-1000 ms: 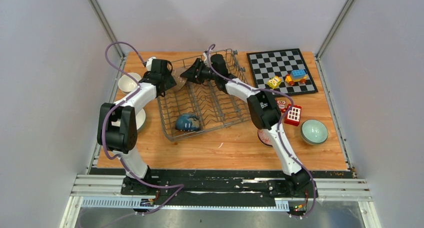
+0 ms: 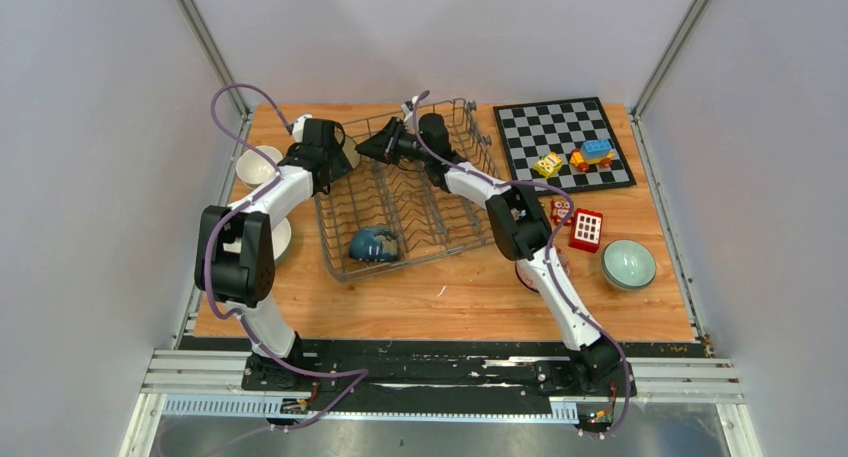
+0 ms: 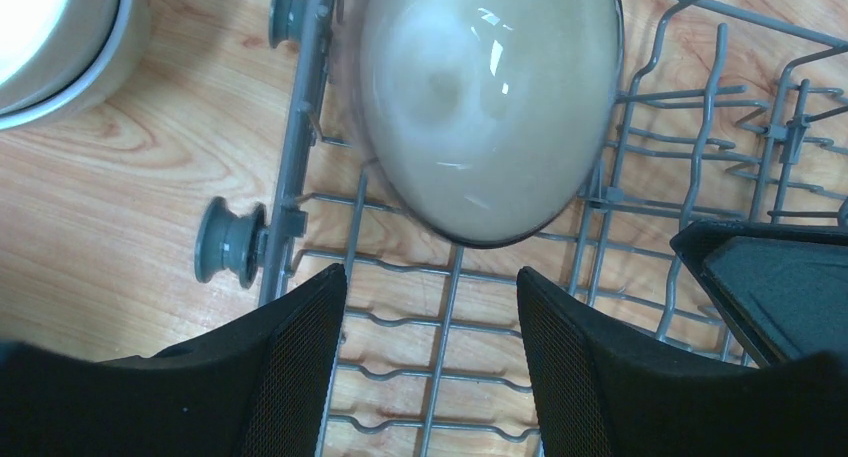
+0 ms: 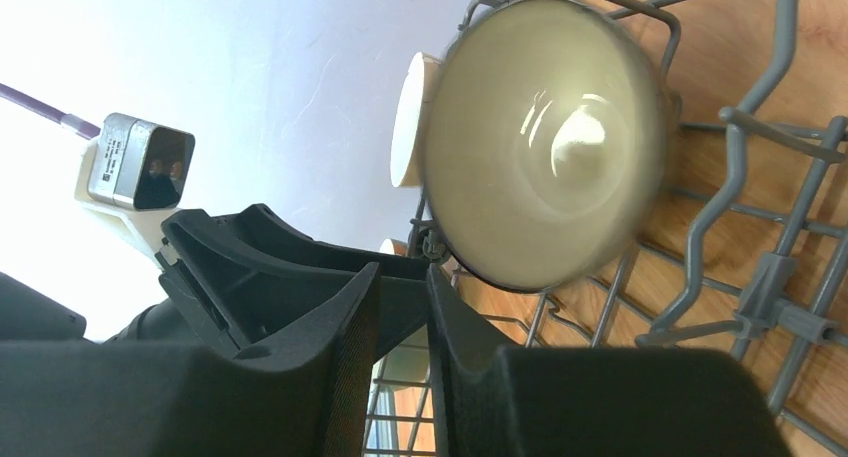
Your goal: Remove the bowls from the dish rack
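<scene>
A pale grey-green bowl [image 3: 480,97] stands tilted on its edge in the wire dish rack [image 2: 345,267], its side blurred in both wrist views. My left gripper is open just below the bowl, only rack wires visible between its fingers. From the other side comes my right gripper, its fingers nearly together beside the bowl's rim. Past that narrow gap shows the dark left gripper; no bowl wall is visible between the right fingertips. Toward the rack's front lies a dark blue bowl [image 2: 374,244].
White bowls [image 2: 258,165] stand left of the rack, with another white bowl [image 2: 281,239] nearer the front. At right are a green bowl [image 2: 628,264], red toy blocks [image 2: 586,230] and a checkered board [image 2: 520,142]. The front middle of the table is clear.
The pale bowl has turned and shifted slightly left, now showing less of its face from above. My right gripper has edged left. The left arm looks still.
</scene>
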